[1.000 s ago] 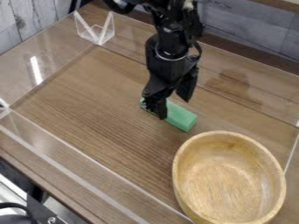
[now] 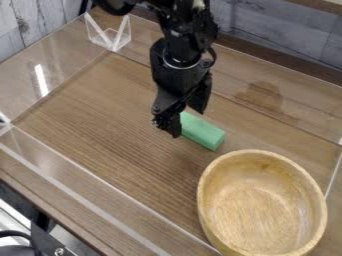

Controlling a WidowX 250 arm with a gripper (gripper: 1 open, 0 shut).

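Note:
The black gripper (image 2: pixel 181 113) stands open over the left end of a mint-green block (image 2: pixel 203 132) in the middle of the table. Its fingers straddle that area from above; whether they touch the block cannot be told. The block lies flat, angled toward the lower right, its left end partly hidden by the gripper.
A large pale tan bowl (image 2: pixel 261 205) fills the lower right of the table. A white wire-like object (image 2: pixel 110 32) stands at the back left. The wooden table (image 2: pixel 94 130) is clear on the left and at the back right.
The gripper has shifted slightly up and left over the block, uncovering a little more of the table around it. The block looks unmoved.

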